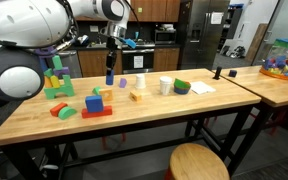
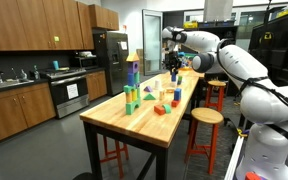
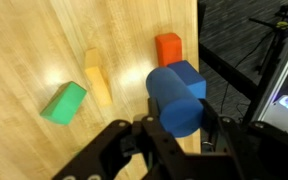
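Note:
A blue cylinder (image 3: 174,98) is gripped by my gripper, which is shut on it; its round end faces the wrist camera. In exterior view 1 the cylinder (image 1: 110,77) hangs upright above the table, under the gripper (image 1: 112,66). Below it in the wrist view lie a blue block (image 3: 190,76) and a red block (image 3: 169,48), partly covered by the cylinder. In exterior view 1 the blue block (image 1: 94,103) rests on the long red block (image 1: 97,113). The arm hides some of the table's far side.
A tower of green, blue and purple blocks (image 1: 58,82) stands at the table's left. Near it lie a green piece (image 1: 67,113) and an orange-yellow block (image 1: 136,95). White cups (image 1: 166,85) and a green bowl (image 1: 181,87) stand rightward. The table's right front is clear.

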